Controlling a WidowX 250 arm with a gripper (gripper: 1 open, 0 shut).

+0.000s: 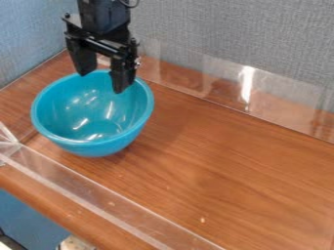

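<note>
A glossy teal bowl (94,122) sits at the left of the wooden table. My black gripper (104,72) hangs over the bowl's back part, open, its two fingers spread apart and pointing down. I see nothing held between them. The part of the bowl behind the fingers is partly hidden, and the bowl looks empty where it is visible.
The wooden tabletop (235,176) is clear to the right. Clear plastic strips run along its back and front-left edges. A grey speckled wall (248,39) stands behind, and blue shows below the table's left edge.
</note>
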